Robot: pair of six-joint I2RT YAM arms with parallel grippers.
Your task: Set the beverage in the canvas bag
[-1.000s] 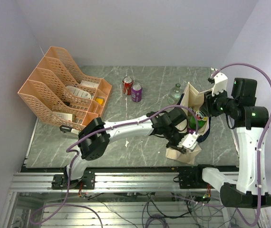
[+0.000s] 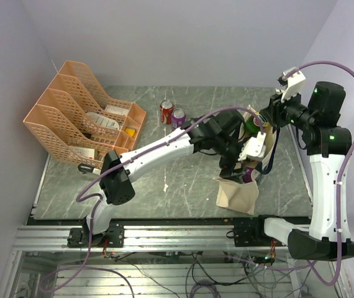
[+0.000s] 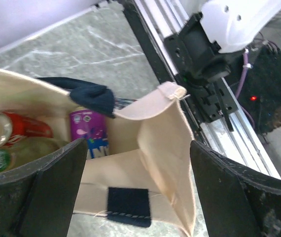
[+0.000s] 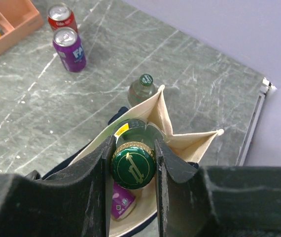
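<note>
The cream canvas bag (image 2: 235, 195) stands at the table's right; in the left wrist view it holds a red can (image 3: 24, 127), a purple can (image 3: 87, 128) and a green bottle (image 3: 32, 153). My left gripper (image 2: 233, 171) hangs over the bag, open, its fingers either side of the bag's near part. My right gripper is shut on a bottle with a green cap (image 4: 133, 165), held at the bag's far end. In the top view that bottle is partly hidden by the gripper.
Another red can (image 4: 60, 17), purple can (image 4: 69, 52) and glass bottle (image 4: 140, 91) stand on the marble table (image 2: 133, 192) beside the bag. An orange divided organizer (image 2: 71, 124) sits at the left. The near-left table is clear.
My left gripper has risen and moved slightly toward the back. My right gripper has moved toward the back and upward with the bottle.
</note>
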